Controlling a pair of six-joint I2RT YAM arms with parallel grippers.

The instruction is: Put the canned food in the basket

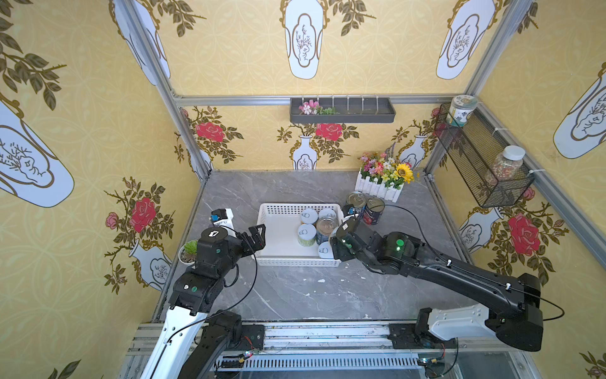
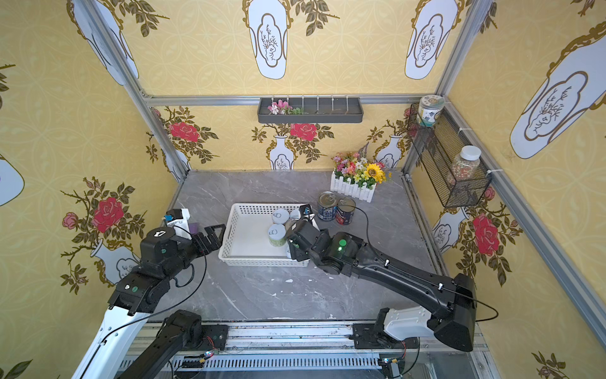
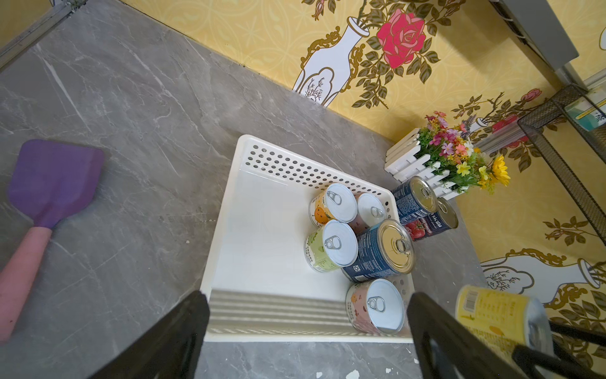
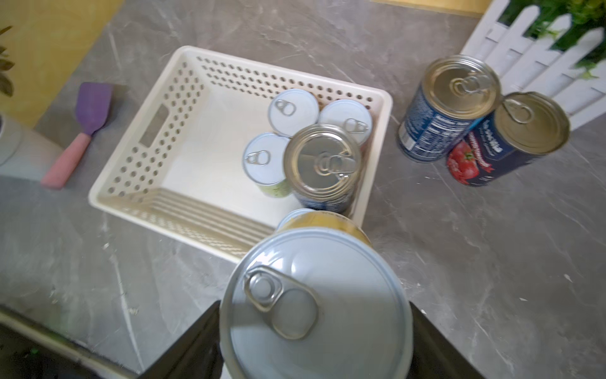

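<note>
The white basket [image 4: 157, 218] stands in the middle of the table. Several cans are grouped in its right half, among them a green can [image 3: 325, 249], a large blue can [image 3: 372, 255] and a pink can [image 3: 366, 306]. My right gripper is shut on a yellow can [image 3: 492, 315], raised in the air at the basket's right side near the pink can. Two dark cans, a blue one [image 4: 435, 113] and a tomato one [image 4: 498, 148], stand on the table right of the basket. To the basket's left, my left gripper is open and empty.
A flower box [image 1: 377, 187] is close behind the dark cans. A purple spatula [image 3: 53, 183] lies left of the basket, beside the left arm. The basket's left half is empty, and the front of the table is clear.
</note>
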